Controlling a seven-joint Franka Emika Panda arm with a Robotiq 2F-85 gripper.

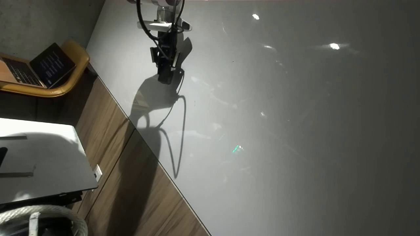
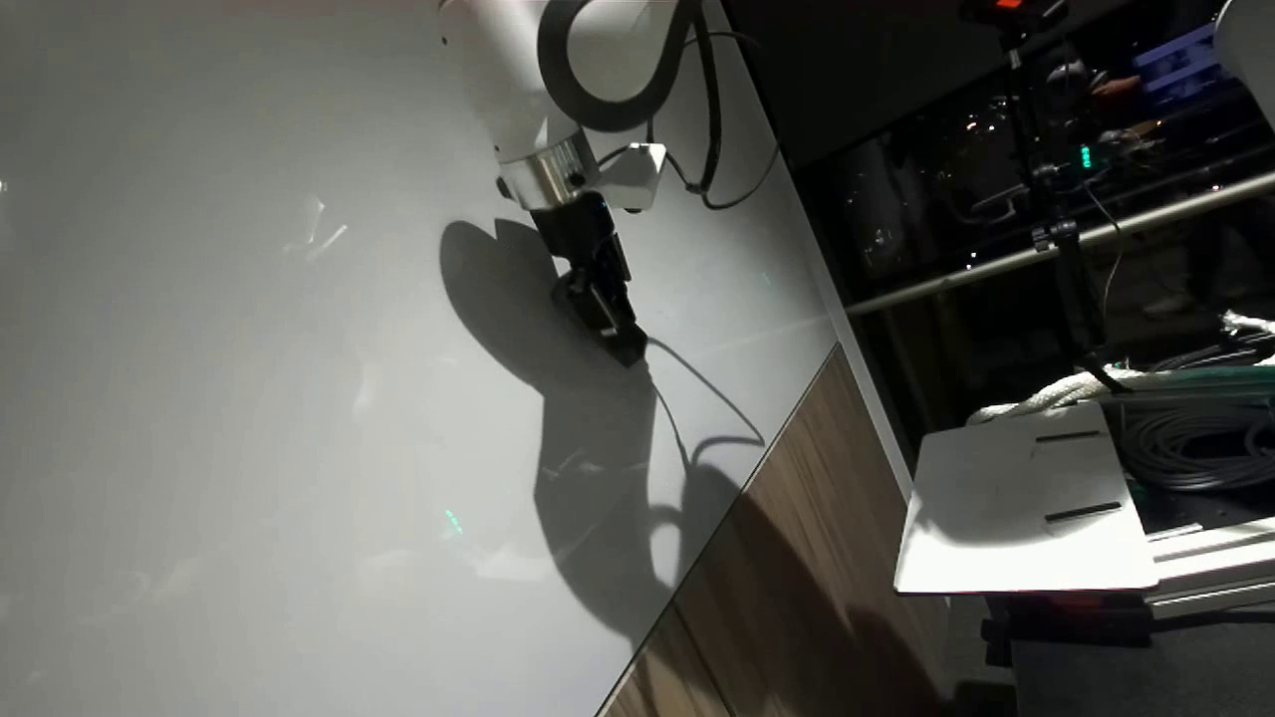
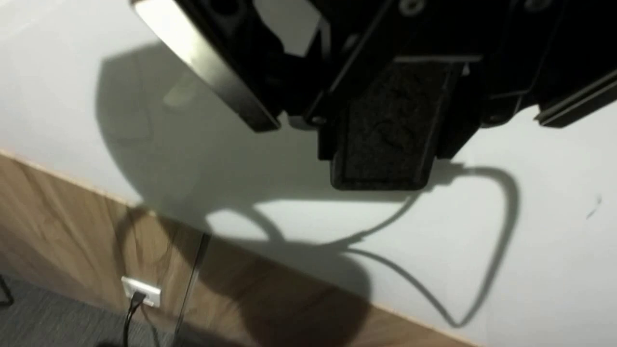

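My gripper is shut on a dark rectangular block [image 3: 388,130] with a rough, felt-like face, possibly an eraser. In the wrist view, the block's flat, square end sticks out past the fingers. A glossy white board [image 3: 555,272] lies behind it, with a faint thin line in the shadow and a small dark mark [image 3: 596,207] off to the right. From exterior view 1, the gripper [image 1: 166,74] appears near the board's upper left side; exterior view 2 has it [image 2: 619,341] close over the surface. Whether the block touches the board, I cannot tell.
Wood panelling [image 1: 118,157] borders the board's lower edge, with a power socket [image 3: 141,291] on it. A white platform [image 1: 43,161] and a chair holding a laptop [image 1: 51,65] stand to the left. Arm and cable shadows fall across the board; its right side is clear of objects.
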